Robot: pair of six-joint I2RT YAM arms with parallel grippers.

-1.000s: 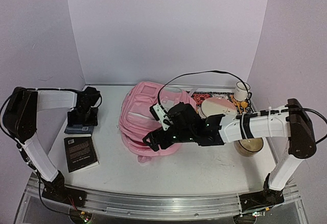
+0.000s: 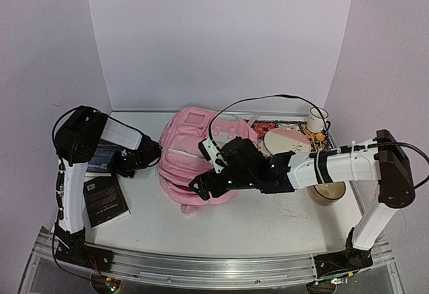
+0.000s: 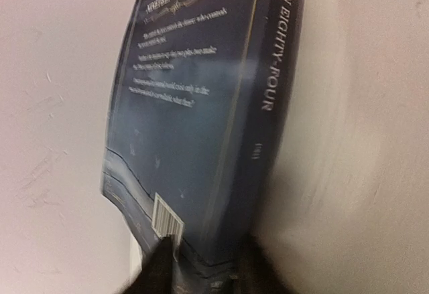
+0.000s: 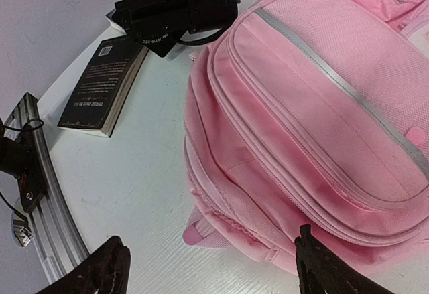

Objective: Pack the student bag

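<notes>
A pink backpack (image 2: 188,133) lies mid-table, its front compartment gaping toward the near side (image 4: 295,173). My left gripper (image 2: 127,167) is over the dark blue Nineteen Eighty-Four book (image 3: 188,93) at the left, whose end reaches between the blurred fingertips at the bottom of the left wrist view; whether they grip it cannot be told. A black book (image 2: 106,200) lies nearer on the left. My right gripper hangs open at the bag's near edge, nothing between its fingers.
At the right stand a patterned mat with a pink-and-cream round item (image 2: 287,140), orange utensils, a mug (image 2: 317,118) and a bowl (image 2: 325,192). The front middle of the table is clear.
My left arm has swung rightward, its gripper now lower in the top view and nearer the bag. The right arm looks unchanged.
</notes>
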